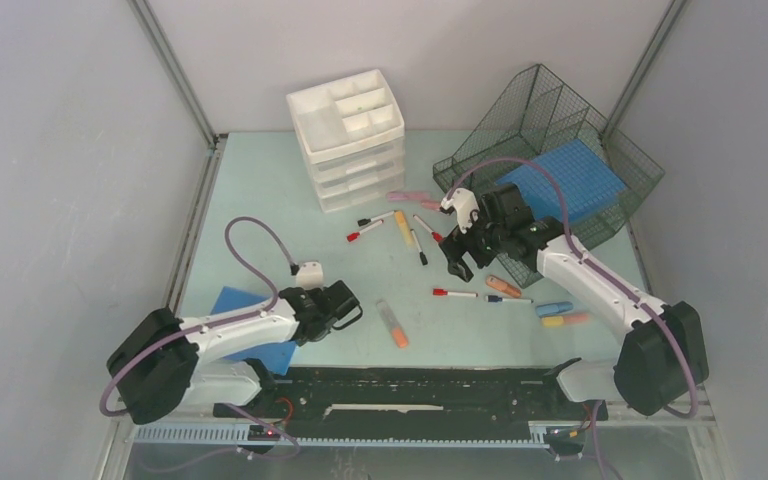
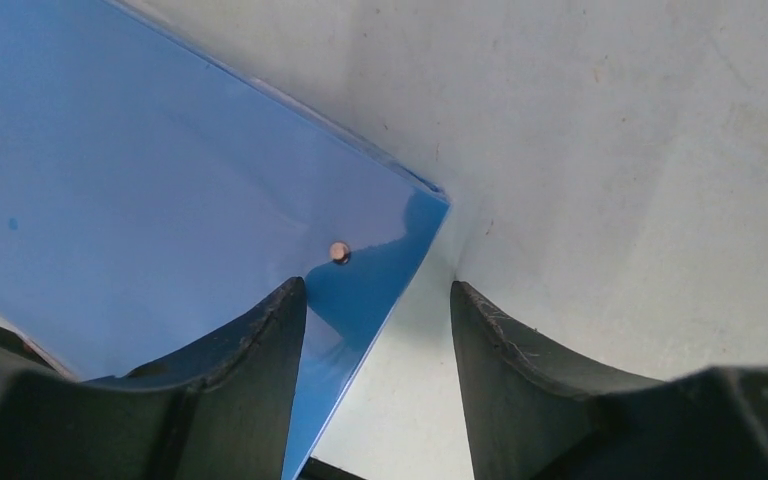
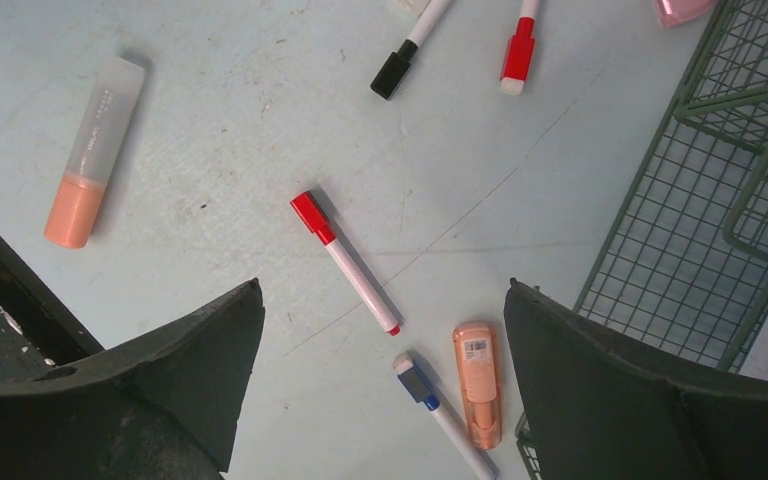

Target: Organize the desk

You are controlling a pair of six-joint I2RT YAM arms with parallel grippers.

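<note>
A blue folder [image 1: 230,305] lies flat at the front left of the desk. My left gripper is part open, low over it, its fingertips either side of the folder's edge near a corner with a rivet. Whether it touches is unclear. My right gripper stands open above the desk, nothing between its fingers, over whiteboard markers [image 3: 355,275], an orange highlighter [image 3: 477,370] and the edge of a green wire rack [image 3: 690,250]. An orange-capped clear tube [image 1: 392,323] lies at the front middle; several pens lie around the middle and right.
A white drawer organizer [image 1: 345,140] stands at the back middle. The wire rack at the back right holds a blue sheet [image 1: 560,180]. The back left of the desk is clear. The dark front edge [image 1: 410,385] runs along the bottom.
</note>
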